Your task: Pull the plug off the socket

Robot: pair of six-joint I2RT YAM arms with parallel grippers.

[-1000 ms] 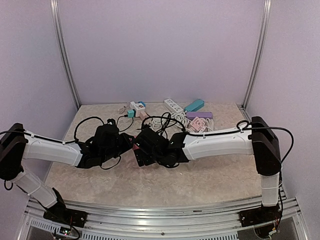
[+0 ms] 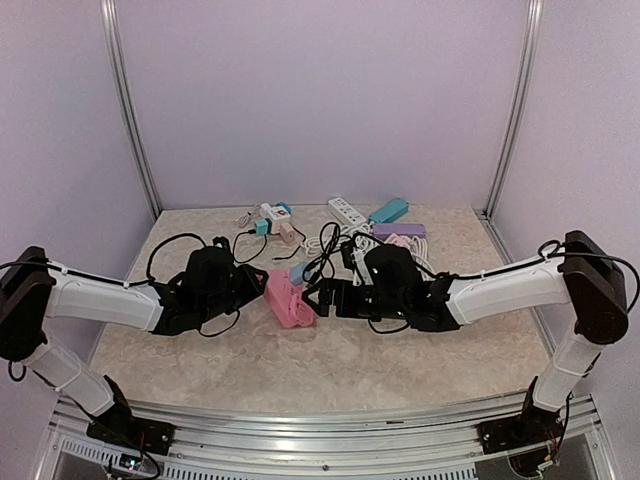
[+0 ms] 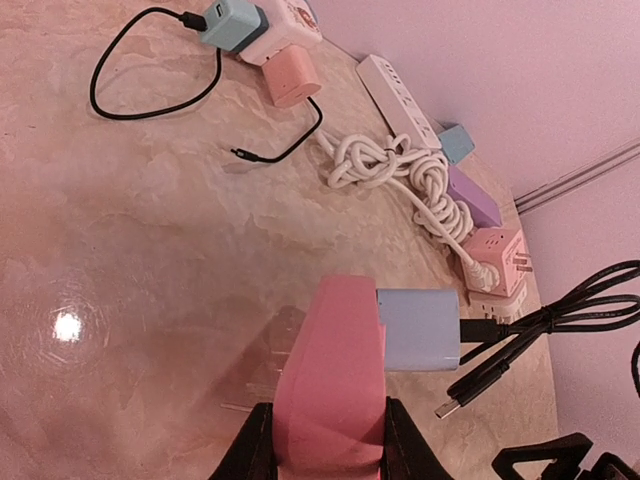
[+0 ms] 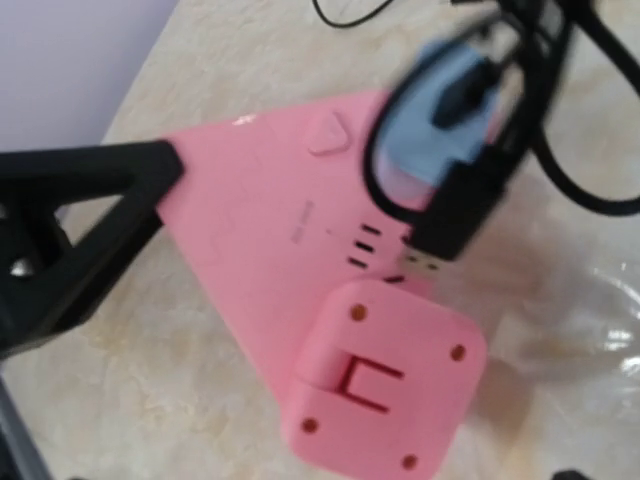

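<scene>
A pink triangular socket (image 2: pixel 290 305) (image 3: pixel 330 380) (image 4: pixel 260 220) hangs over the table, with my left gripper (image 2: pixel 262 284) shut on it. A light blue plug (image 3: pixel 418 330) (image 4: pixel 420 140) sits on the socket, carrying a bundled black cable (image 2: pixel 328 240) (image 3: pixel 580 305) with a loose USB end. My right gripper (image 2: pixel 325 298) stands open just right of the socket, with nothing held; in the right wrist view my left gripper grips the pink body's left corner.
Along the back lie a white power strip (image 2: pixel 345 212), a teal box (image 2: pixel 388 211), a purple box (image 2: pixel 398 230), coiled white cords (image 3: pixel 390 165) and small adapters with black cables (image 3: pixel 290 75). The table front is clear.
My right gripper has moved rightward, uncovering more of the socket and blue plug in the top view. The left arm has stayed put.
</scene>
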